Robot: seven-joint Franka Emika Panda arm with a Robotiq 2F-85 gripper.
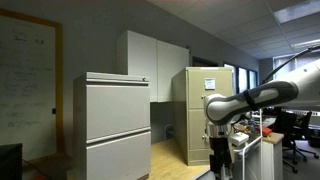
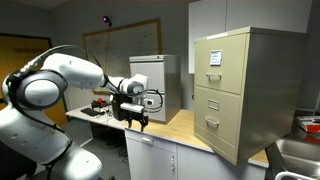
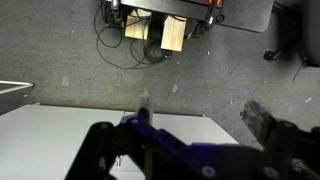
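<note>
My gripper stands open in the wrist view, its blurred fingers wide apart with grey floor and part of a white cabinet showing between them. Exterior view 2 has the same gripper (image 2: 134, 124) pointing down, near the front left end of the wooden counter. In exterior view 1 the gripper (image 1: 221, 166) hangs low at the right, in front of a beige filing cabinet (image 1: 201, 105). Nothing is held.
A grey drawer cabinet (image 1: 112, 125) stands at the left of the counter. Another beige cabinet (image 2: 222, 90) rises on the counter's right, near a sink (image 2: 297, 153). Beyond the floor (image 3: 100, 80), a dark table (image 3: 240, 12) has cables beside it.
</note>
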